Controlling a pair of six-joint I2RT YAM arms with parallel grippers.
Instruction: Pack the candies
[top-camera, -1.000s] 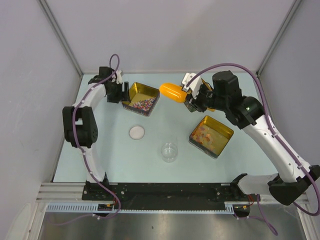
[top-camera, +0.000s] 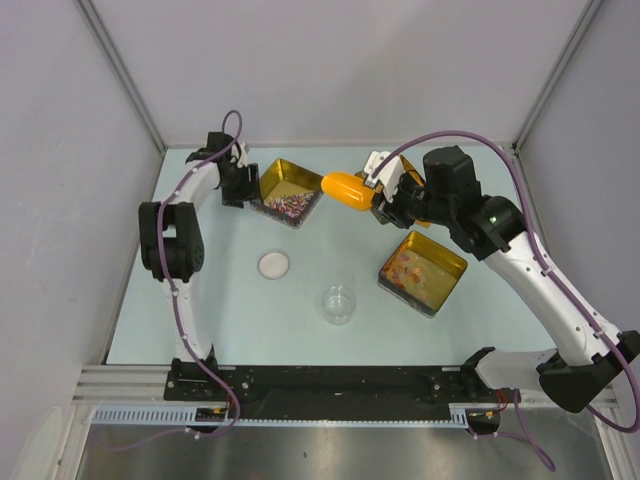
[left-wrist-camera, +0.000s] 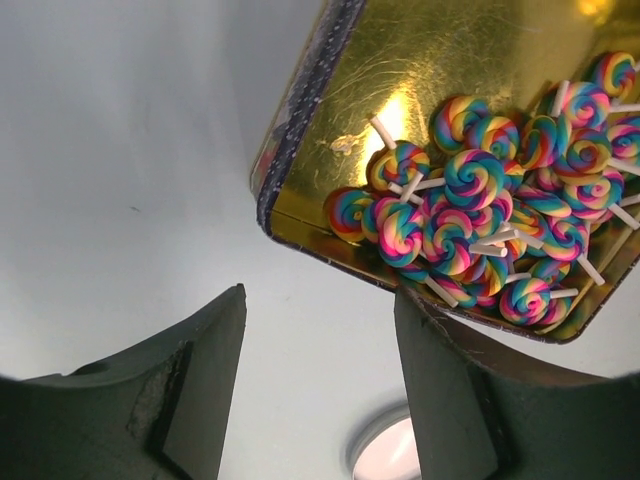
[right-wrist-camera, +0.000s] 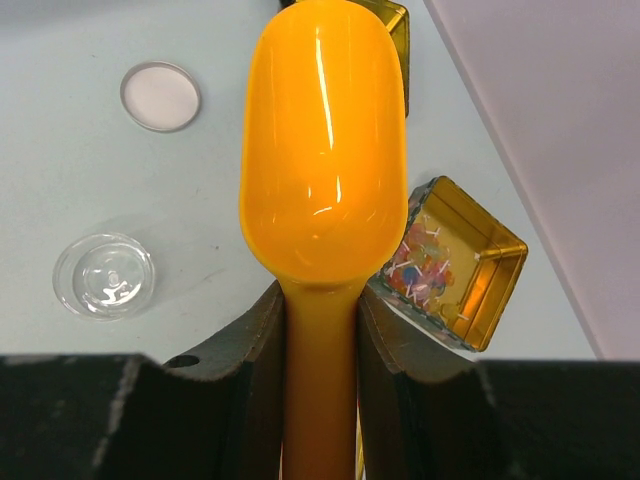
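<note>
My right gripper (top-camera: 395, 208) is shut on the handle of an orange scoop (right-wrist-camera: 323, 160), its bowl held out level above the table. My left gripper is open, beside the front-left corner of a gold box (left-wrist-camera: 390, 60) holding swirled rainbow lollipops (left-wrist-camera: 475, 185) with white sticks. Another gold box (top-camera: 435, 275) with smaller, paler candies (right-wrist-camera: 428, 262) stands at the right. A clear jar (top-camera: 339, 305) stands at the front centre, with its round white lid (top-camera: 274, 264) behind it to the left.
Another gold box, partly hidden behind the right arm and scoop, stands at the back right. The front left and middle of the table (top-camera: 230, 310) are otherwise clear.
The left arm has shifted slightly down and toward the right and back. The scoop in my right gripper has moved very slightly forward and right. The lollipop box looks nudged slightly right.
</note>
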